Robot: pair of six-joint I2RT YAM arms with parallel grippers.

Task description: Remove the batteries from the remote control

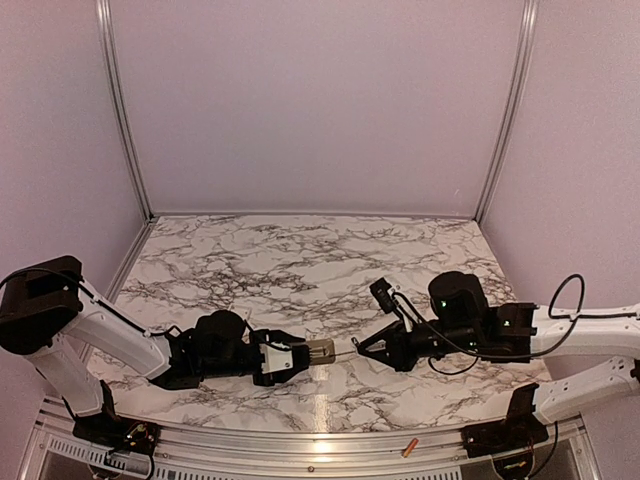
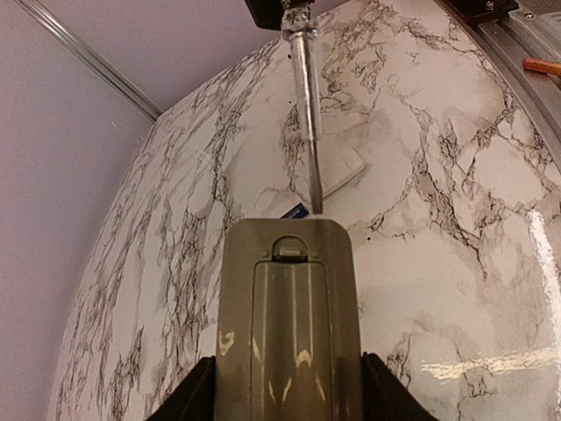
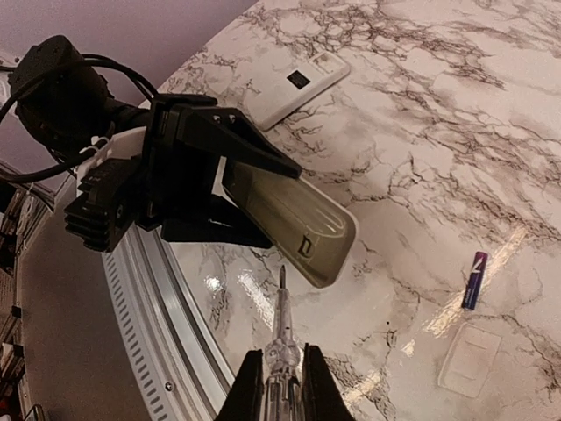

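Observation:
My left gripper (image 1: 303, 356) is shut on a grey-brown remote control (image 2: 289, 324), raised above the table. Its long panel (image 2: 291, 338) with a small latch faces the left wrist camera. A slim screwdriver (image 3: 282, 333) with a clear section and a metal shaft is clamped in my right gripper. The screwdriver's tip lies close to the remote's free end; whether they touch, I cannot tell. On the marble table lies a dark blue battery (image 3: 474, 281), beside a clear flat cover (image 3: 470, 360).
A white remote (image 3: 298, 86) with a dark screen lies on the table near the left gripper. An orange battery (image 1: 409, 447) rests on the metal front rail (image 1: 310, 455). The back of the table (image 1: 320, 260) is clear.

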